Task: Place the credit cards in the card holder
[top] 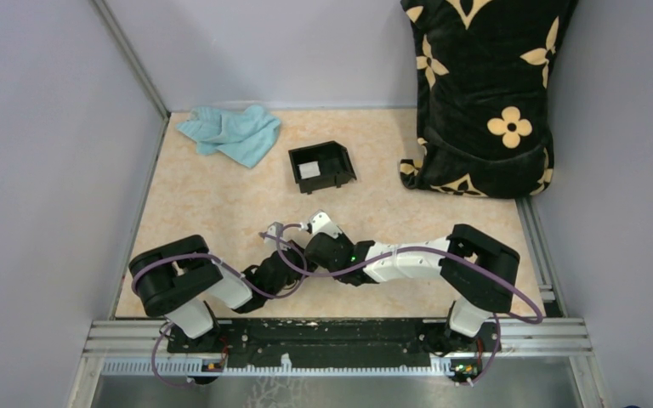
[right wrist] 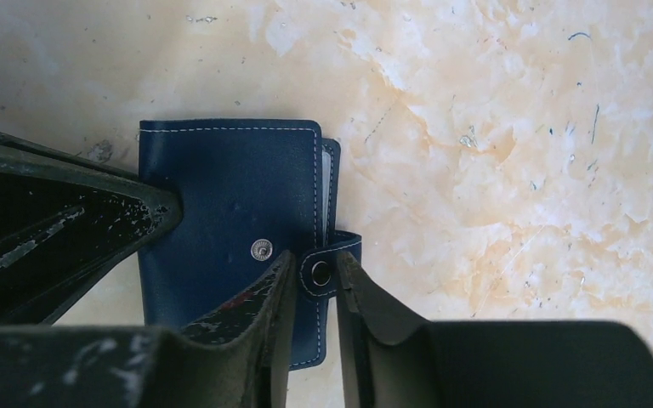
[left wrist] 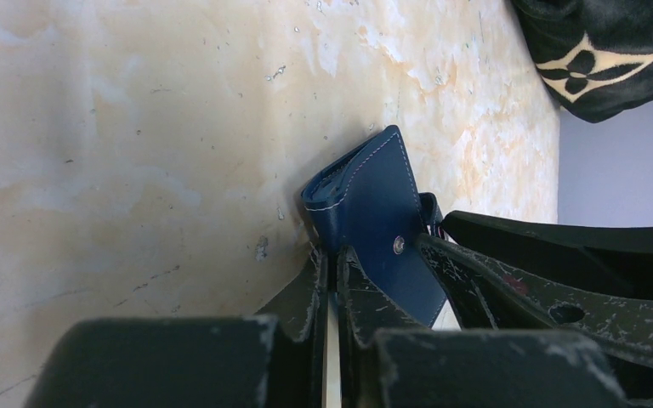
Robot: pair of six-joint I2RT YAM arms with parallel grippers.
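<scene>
The dark blue card holder (right wrist: 221, 195) lies folded on the table in the right wrist view, its strap tab (right wrist: 330, 263) reaching over the right edge, apart from the snap stud on the cover. A pale strip shows inside that edge; whether it is a card I cannot tell. My left gripper is shut on the folded side of the card holder (left wrist: 383, 212). At the opposite side, my right gripper is part open, its fingertips standing either side of the strap tab. From above, the arms hide the holder.
Farther back stands a black open box (top: 332, 180) with a white piece (top: 309, 170) inside. A light blue cloth (top: 234, 134) lies at the back left, and a black patterned cushion (top: 485, 85) leans at the back right. Bare table surrounds the holder.
</scene>
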